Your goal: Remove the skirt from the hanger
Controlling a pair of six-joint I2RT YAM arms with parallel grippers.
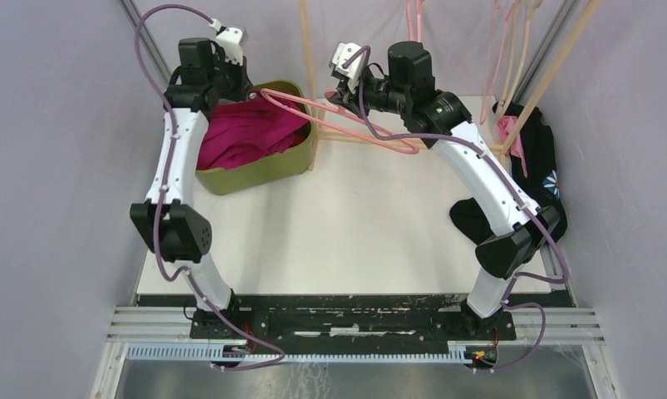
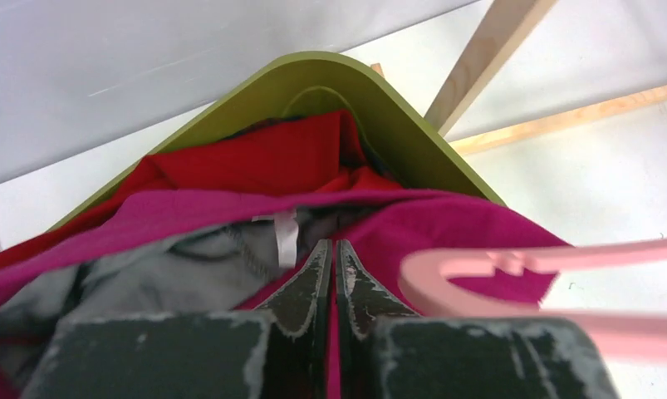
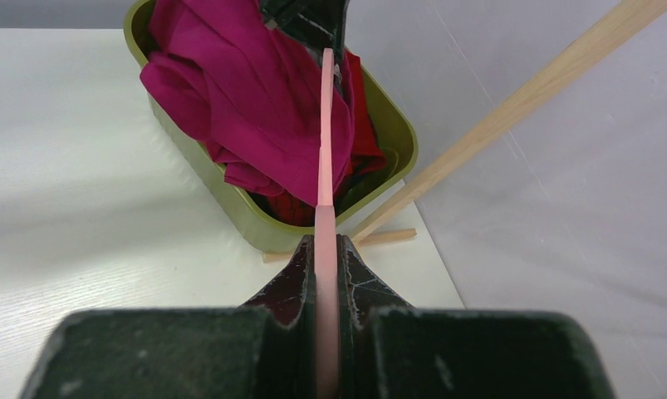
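Note:
A pink hanger (image 1: 355,125) is held out nearly level, with my right gripper shut on it. Its far end reaches over the olive bin (image 1: 255,174). My left gripper is shut just beside that end, above the bin; whether anything is between its fingers I cannot tell. Magenta cloth (image 3: 222,100) lies in the bin, with red cloth (image 2: 255,150) and grey cloth under it. I see no cloth hanging on the held hanger. Which cloth is the skirt I cannot tell.
Wooden rack posts (image 1: 546,79) with pink and cream hangers stand at the back right, above black cloth (image 1: 471,220) and a small pink cloth (image 1: 508,133). The white table (image 1: 338,233) is clear in the middle. Grey walls close both sides.

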